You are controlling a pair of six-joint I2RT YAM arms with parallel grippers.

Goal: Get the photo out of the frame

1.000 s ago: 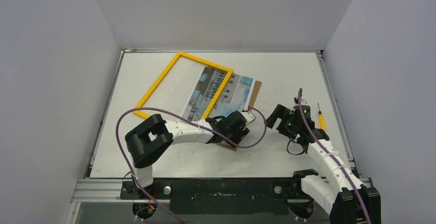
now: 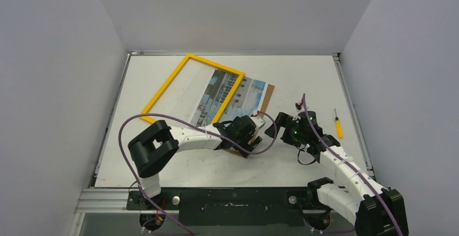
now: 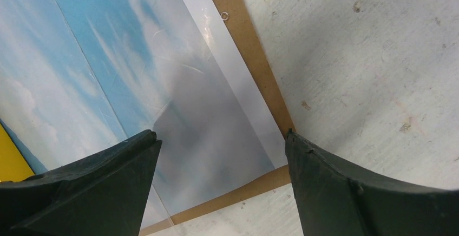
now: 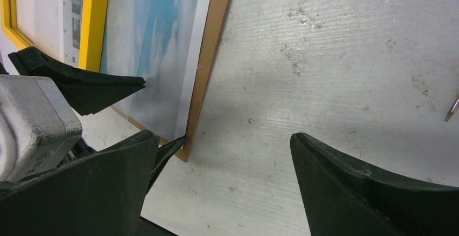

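Observation:
The photo (image 2: 243,98), with pale buildings and blue sky, lies on a brown backing board (image 2: 267,98). A yellow frame (image 2: 165,86) lies across its middle, its right bar over the picture. Low over the photo's near right corner, my left gripper is open; in the left wrist view its right finger (image 3: 325,176) is by the board's corner and its left finger (image 3: 119,165) over the photo. My right gripper stands open to the right of the board, nothing between its fingers. The left arm hides part of the near edge in the top view.
A yellow-handled screwdriver (image 2: 338,125) lies at the table's right side, beyond the right arm. Bare white table (image 2: 303,73) spreads to the right of the photo. The two grippers are close together, and purple cables loop over both arms.
My right gripper has come left, closer to the photo and the left gripper. The left gripper has shifted slightly left, and its fingers appear more spread. Frame and photo look almost unmoved.

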